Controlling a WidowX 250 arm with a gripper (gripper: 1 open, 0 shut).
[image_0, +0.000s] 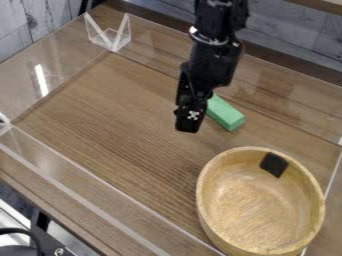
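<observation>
My gripper (190, 108) hangs at the middle of the wooden table, fingers pointing down and apart, open with nothing visible between them. Just to its right, partly behind it, lies a green block (223, 115) on the table. At the lower right sits a large yellow bowl (258, 220), with a small black block (275, 164) at its upper right rim.
A clear plastic holder (110, 32) stands at the back left. The table's left half (100, 130) is bare except for the clear plastic holder at the back. Dark cables or parts lie past the lower-left edge. The back and right edges bound the table.
</observation>
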